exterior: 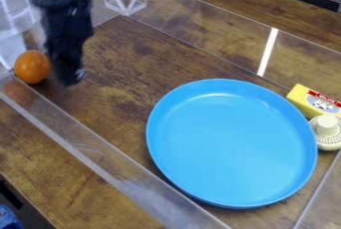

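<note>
An orange round fruit (32, 67) sits at the left edge of the wooden board, against the clear plastic wall. The black gripper (64, 54) is blurred just to its right and above it, apart from it as far as the blur shows; whether its fingers are open or shut is unclear. A large blue plate (230, 141) lies at the right of the board.
At the right edge stand a yellow box (314, 102) and a white knobbed object (328, 131). Clear plastic walls border the board. The middle of the board between gripper and plate is free.
</note>
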